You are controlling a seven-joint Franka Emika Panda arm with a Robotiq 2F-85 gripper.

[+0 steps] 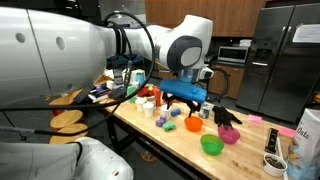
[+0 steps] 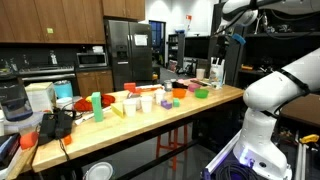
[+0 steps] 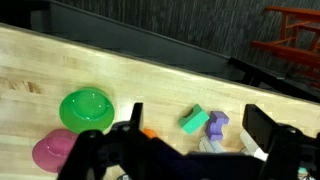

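My gripper hangs over the wooden table with its two dark fingers wide apart and nothing held between them. In the wrist view, a green bowl (image 3: 87,108) and a pink bowl (image 3: 54,150) lie to the left of the fingers. Between the fingers, down on the table, are a green block (image 3: 193,120) and a purple block (image 3: 216,124). Only a sliver of an orange bowl (image 3: 150,132) shows beside the left finger. From the first exterior view, the gripper (image 1: 197,106) is above the orange bowl (image 1: 194,124), with the green bowl (image 1: 212,145) nearer the front edge.
Several mugs and blocks crowd the table left of the bowls. At its right end stand a small dark-topped container (image 1: 274,164) and a white container (image 1: 306,130). A red stool (image 2: 172,143) is under the table's edge. Bare wood (image 2: 110,128) runs along the front.
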